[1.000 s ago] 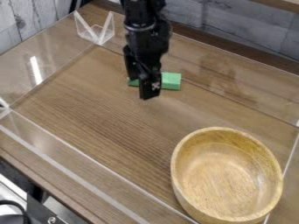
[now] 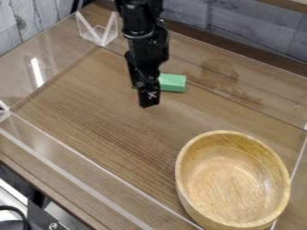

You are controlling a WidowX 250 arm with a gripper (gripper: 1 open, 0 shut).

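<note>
The black gripper [image 2: 147, 90] hangs open over the table at upper centre, its fingers pointing down. Just behind and to the right of it lies a green block [image 2: 171, 83], partly hidden by the gripper. I see nothing between the fingers.
A large yellow round bowl [image 2: 232, 178] sits at the lower right. The wooden table [image 2: 84, 126] is clear at left and centre. A pale, partly see-through object stands at the top left near the edge, and a black item lies at the bottom left corner.
Since about a second ago the gripper has moved toward the front of the table, lower in view. The green block stays where it was.
</note>
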